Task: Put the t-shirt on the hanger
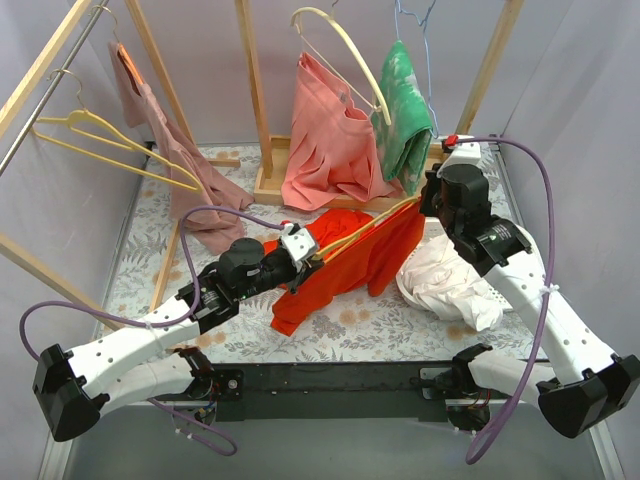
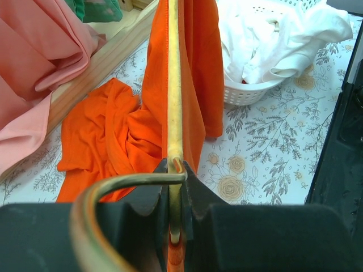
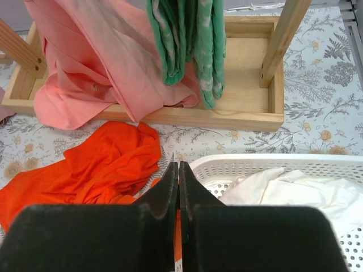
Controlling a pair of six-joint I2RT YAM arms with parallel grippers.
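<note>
In the top view my left gripper (image 1: pixel 312 264) is shut on a yellow hanger (image 1: pixel 348 239) near its hook. The hook (image 2: pixel 127 179) curves toward the camera in the left wrist view. One arm of the hanger runs toward my right gripper (image 1: pixel 424 204), along the top of the orange t-shirt (image 1: pixel 372 258). The t-shirt's upper right part is raised at my right gripper, which is shut on its thin cloth. Orange cloth (image 3: pixel 178 232) shows below the right fingers. The rest of the t-shirt hangs down and lies bunched on the table (image 3: pixel 102 164).
A white basket (image 3: pixel 272 158) with white cloth stands under my right arm. Behind hang a pink garment (image 1: pixel 325 140) and a green one (image 1: pixel 403 115), above a wooden frame base (image 1: pixel 270 185). An empty yellow hanger (image 1: pixel 120 140) and a dusky pink garment (image 1: pixel 180 150) hang at left.
</note>
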